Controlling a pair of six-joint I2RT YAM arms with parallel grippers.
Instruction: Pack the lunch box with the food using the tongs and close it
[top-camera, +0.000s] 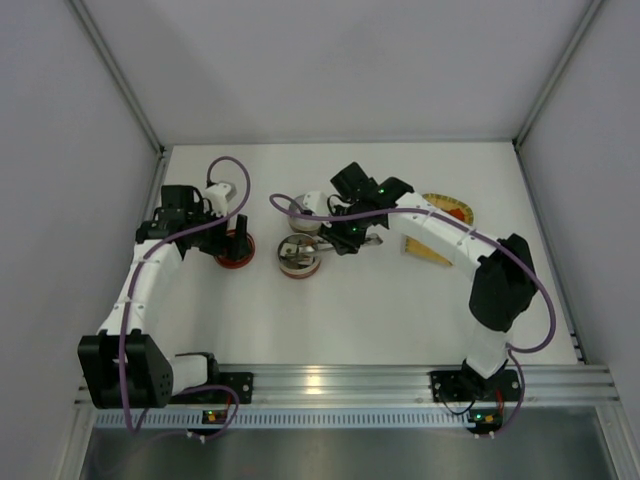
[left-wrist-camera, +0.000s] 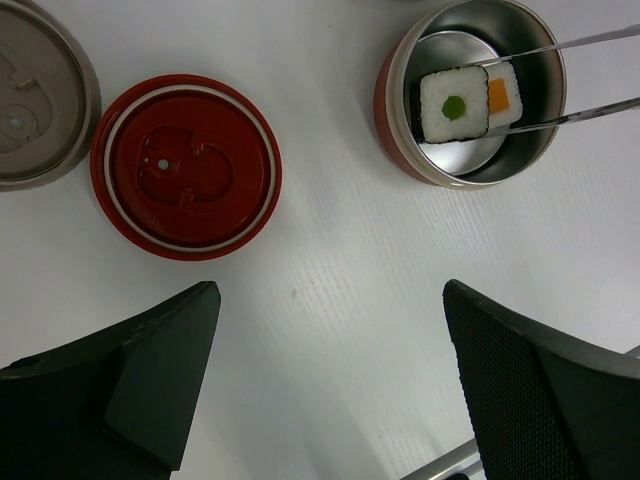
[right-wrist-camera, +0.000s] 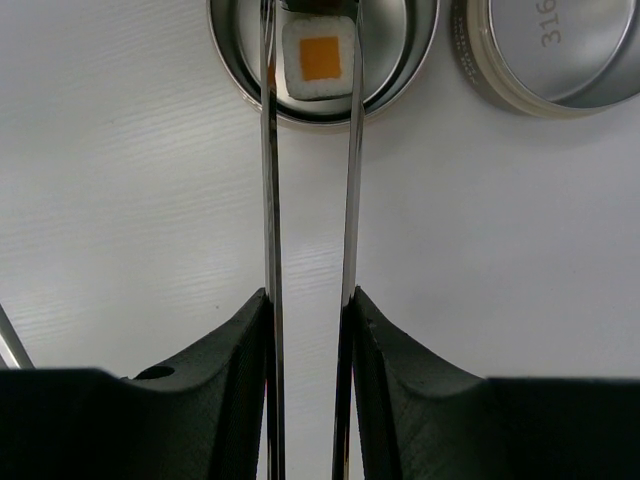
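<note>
My right gripper is shut on long metal tongs (right-wrist-camera: 270, 200), whose tips reach into the open lunch box (left-wrist-camera: 395, 100). Inside it, two sushi pieces (left-wrist-camera: 452, 105) sit, one topped green between the tong tips, the other orange beneath the tongs. My left gripper stands open over the table, left of the lunch box, with nothing between its fingers. A red lid (left-wrist-camera: 185, 165) lies beneath it, beside a grey lid (left-wrist-camera: 35, 100).
A second steel container (right-wrist-camera: 550, 50) stands behind the lunch box. A yellow plate (top-camera: 430, 247) with red on it lies at the right. The front middle of the table (top-camera: 340, 320) is clear.
</note>
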